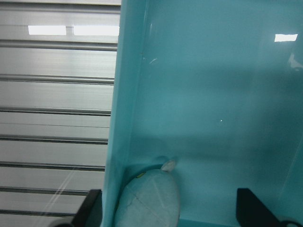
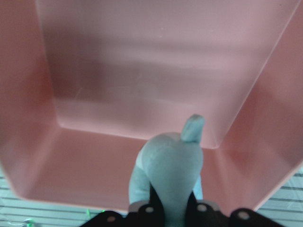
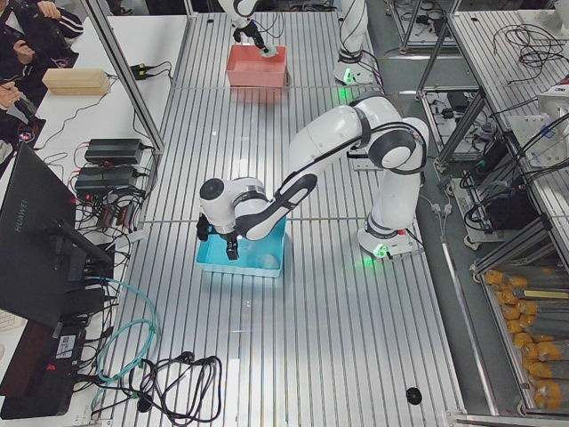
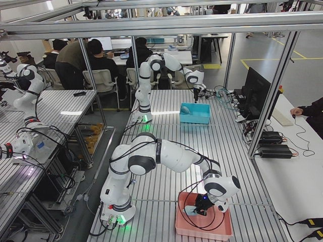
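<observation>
My left gripper stands open above the blue bin (image 3: pixel 240 267). A pale plush toy (image 1: pixel 147 201) lies along that bin's side wall in the left wrist view, between and below the open fingers, not held. My right gripper is shut on a light-blue plush toy (image 2: pixel 170 165), over the pink bin (image 4: pixel 202 231), whose empty floor shows behind the toy in the right wrist view.
The bins stand at opposite ends of a slatted metal table (image 3: pixel 311 329), with clear surface between them. A monitor (image 3: pixel 31 267), power bricks and cables line one side. Coiled black cables (image 3: pixel 178 382) lie at a corner.
</observation>
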